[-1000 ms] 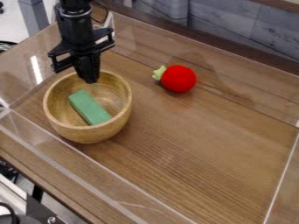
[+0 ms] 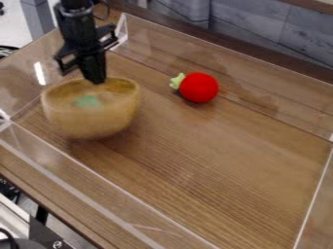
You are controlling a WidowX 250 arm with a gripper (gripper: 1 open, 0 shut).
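A tan bowl [image 2: 107, 112] sits at the left of the wooden table, blurred, with a green piece [image 2: 88, 102] inside it. My gripper [image 2: 65, 61] is at the upper left, dark and shut, just beyond the bowl's back edge. Nothing shows clearly between its fingers.
A red round object with a green top, like a tomato [image 2: 200, 88], lies right of the bowl. The table [image 2: 221, 175] is bare at the front and right. A pale edge runs along its left side.
The bowl has shifted left and looks tilted or blurred, with the green piece less visible. The gripper has moved slightly up from where it was a second ago.
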